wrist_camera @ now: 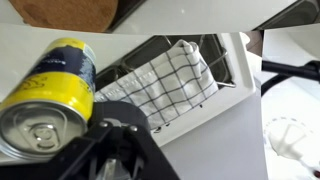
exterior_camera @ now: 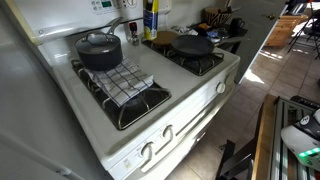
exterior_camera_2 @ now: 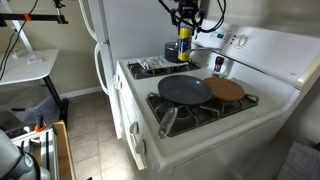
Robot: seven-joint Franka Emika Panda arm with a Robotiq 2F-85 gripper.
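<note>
A yellow and dark-blue can (exterior_camera_2: pixel 184 47) hangs upright above the stove, with my gripper (exterior_camera_2: pixel 187 18) shut on it from above. In the wrist view the same can (wrist_camera: pixel 50 92) fills the left side, its pull-tab end towards the camera, beside the dark gripper fingers. Exterior view 1 shows the can (exterior_camera: pixel 151 18) at the top edge, behind the burners; the gripper is out of that frame. A black lidded pot (exterior_camera: pixel 100 49) stands on the left rear burner. A checked towel (exterior_camera: pixel 124 81) lies in front of it, over the grate.
A black frying pan (exterior_camera: pixel 192 45) sits on the right burners, its handle reaching over the front edge in exterior view 2. Behind it lies a round brown board (exterior_camera_2: pixel 226 89). A small jar (exterior_camera_2: pixel 219 64) stands at the back, between the burners.
</note>
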